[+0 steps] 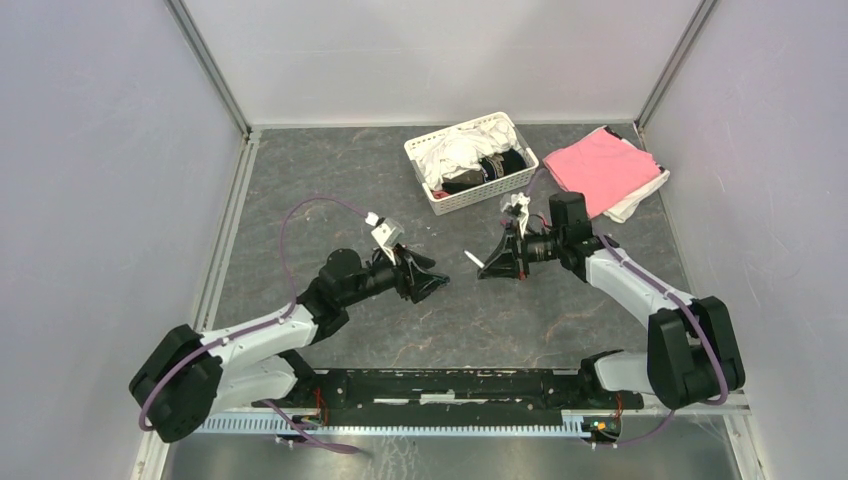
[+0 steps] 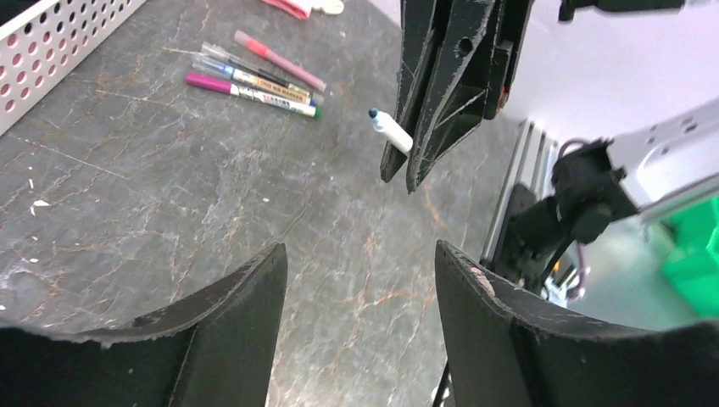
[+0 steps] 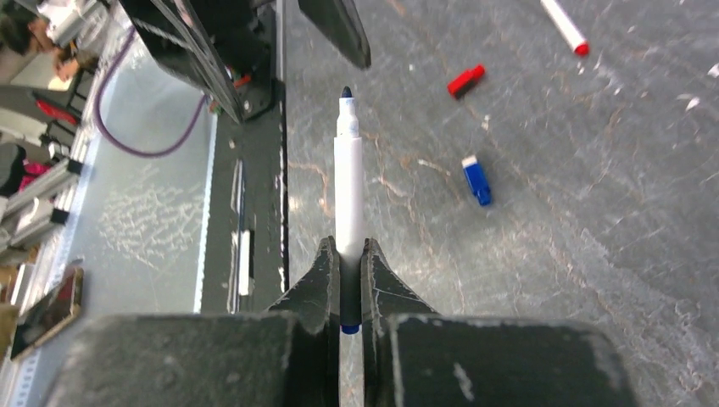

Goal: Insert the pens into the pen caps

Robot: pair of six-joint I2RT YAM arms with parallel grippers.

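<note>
My right gripper is shut on a white marker [image 3: 348, 182], whose bare blue tip points away from the fingers. My left gripper stands open, with only tabletop visible between its fingers. In the top view the two grippers face each other, the marker [image 1: 474, 259] slanting toward the left one. A blue cap [image 3: 476, 180] lies loose on the table in the right wrist view. Near it are a red cap [image 3: 465, 80] and a white marker with a red end [image 3: 565, 27].
A white basket [image 1: 440, 205] of cloths stands at the back. Several pens, including a purple marker [image 2: 209, 82], lie near it in the left wrist view. Pink cloth [image 1: 602, 170] is stacked at the back right. Front table area is clear.
</note>
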